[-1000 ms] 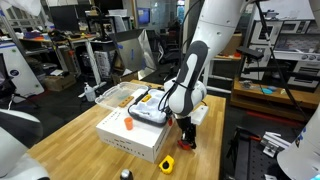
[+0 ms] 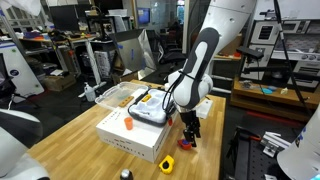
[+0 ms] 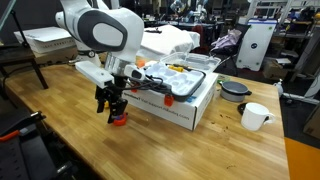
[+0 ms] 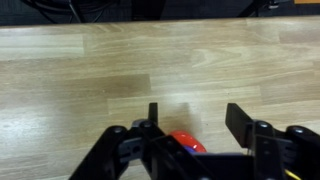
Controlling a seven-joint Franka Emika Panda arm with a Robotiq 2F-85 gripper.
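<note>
A small red object (image 2: 185,144) rests on the wooden table in front of the white box. A blue patch shows on it in exterior view 1. In the wrist view the red object (image 4: 187,142) appears low in the picture, between and below my fingertips, partly cut off by the gripper body. My gripper has its two fingers apart, with bare table visible between the tips. From exterior view 2 my gripper (image 3: 108,108) is just above or beside the red object (image 3: 120,119); whether they touch, I cannot tell.
A yellow object (image 2: 167,164) lies nearby on the table. The white box (image 2: 135,143) with a clear tray (image 2: 151,106) stands close to the arm. A white mug (image 3: 256,117) and a dark pan (image 3: 234,89) are farther off. The front of the table (image 3: 180,150) is clear.
My arm has risen somewhat from its lower pose around the red object. That object remains on the table at about the same spot.
</note>
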